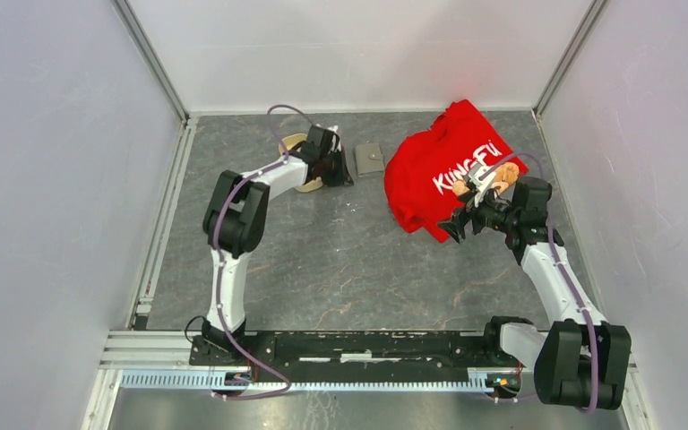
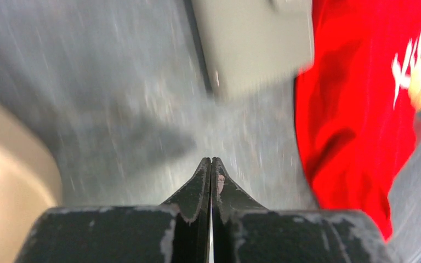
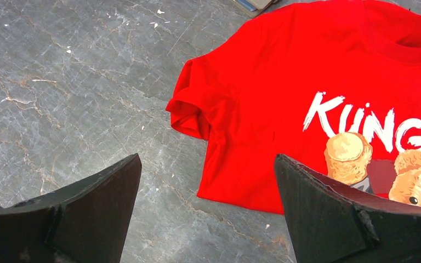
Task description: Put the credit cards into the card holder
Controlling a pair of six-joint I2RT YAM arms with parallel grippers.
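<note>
A small grey-taupe card holder (image 1: 369, 158) with a snap lies flat at the back middle, blurred at the top of the left wrist view (image 2: 252, 44). My left gripper is shut, nothing visible between its fingertips, just left of and in front of the holder, over a beige oval container (image 1: 309, 186) or its edge. In the right wrist view a sliver of the holder (image 3: 257, 4) shows at the top edge. My right gripper stands open above the red shirt. I cannot make out any cards clearly.
A red printed T-shirt (image 1: 430, 179) covers the back right of the grey table (image 1: 349, 269). The beige container is partly hidden under the left arm. The middle and front of the table are clear; white walls bound the sides and back.
</note>
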